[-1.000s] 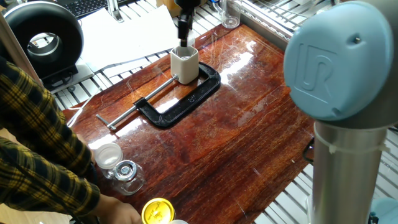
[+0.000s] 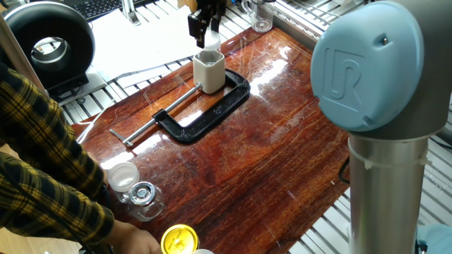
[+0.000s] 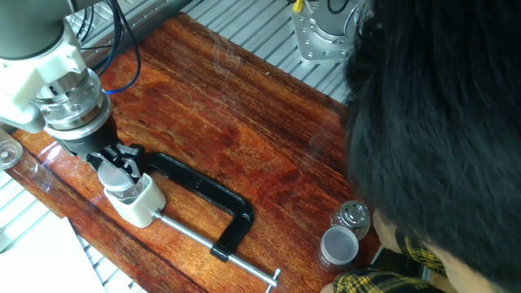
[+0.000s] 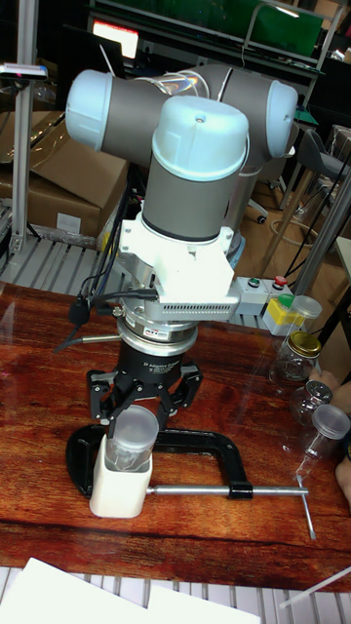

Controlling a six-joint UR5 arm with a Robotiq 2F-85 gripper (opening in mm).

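Observation:
A white holder point(image 2: 210, 73) stands on the wooden board, held in a black C-clamp point(image 2: 205, 125). In exterior view 3, a clear jar point(image 4: 129, 454) sits in the holder, under a translucent whitish lid point(image 4: 136, 425). My gripper point(image 4: 140, 411) points down at the lid, its black fingers point(image 4: 102, 401) spread to the left and right of it. The lid point(image 3: 115, 176) lies close against the fingers in exterior view 2. Whether they press on it, I cannot tell. In exterior view 1 the gripper point(image 2: 205, 39) is partly cut off by the top edge.
Beside a person's hand stand a jar with a silver top point(image 2: 143, 192), a whitish-lidded jar point(image 2: 123, 176) and a yellow-lidded one point(image 2: 179, 240). The person's head point(image 3: 431, 122) covers much of exterior view 2. The board's middle point(image 2: 261, 155) is clear.
My gripper has turned and shifted slightly left and up in exterior view 1, and the whitish lid now shows beneath it. The upper arm has moved slightly left. The holder and clamp stay put.

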